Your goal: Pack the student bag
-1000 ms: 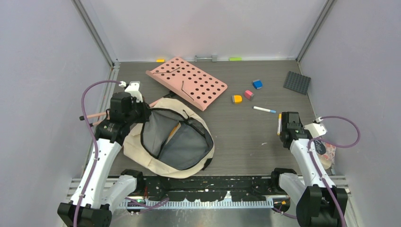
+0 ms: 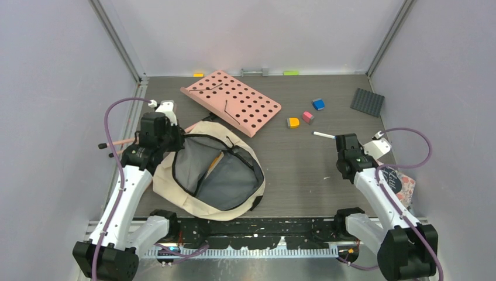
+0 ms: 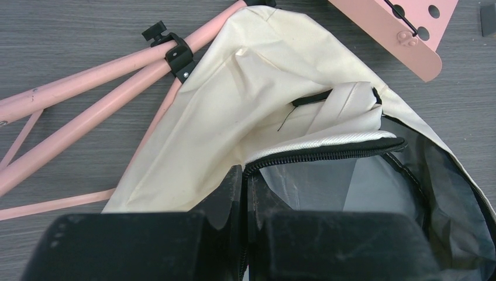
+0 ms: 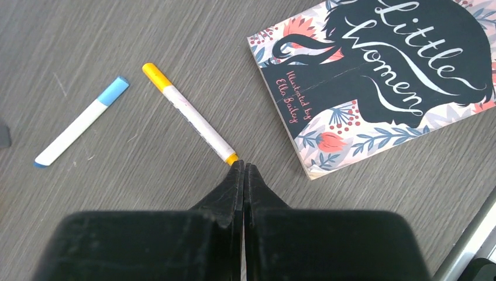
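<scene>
A cream bag [image 2: 169, 190] lies on the left with its grey inside [image 2: 225, 187] open upward. My left gripper is shut on the bag's black zipper edge [image 3: 327, 154] and holds that side. Over on the right, a white marker with yellow ends [image 4: 196, 120] lies flat on the table. My right gripper is shut, its tips by the marker's near end; nothing shows between them. In the top view the arm hides this marker. A white marker with a blue cap [image 4: 79, 126] lies to its left, apart from the "Little Women" book [image 4: 362, 76].
A pink perforated stand [image 2: 240, 102] lies behind the bag, its legs [image 3: 111, 93] running past it on the left. Blue [image 2: 318, 104], pink [image 2: 308, 117] and yellow [image 2: 293, 123] blocks sit at mid-table. A dark ribbed mat [image 2: 368, 102] lies back right. The middle front is clear.
My right arm has moved left and slightly back, now covering the yellow-ended marker in the top view and uncovering more of the book. The left arm and bag are nearly still.
</scene>
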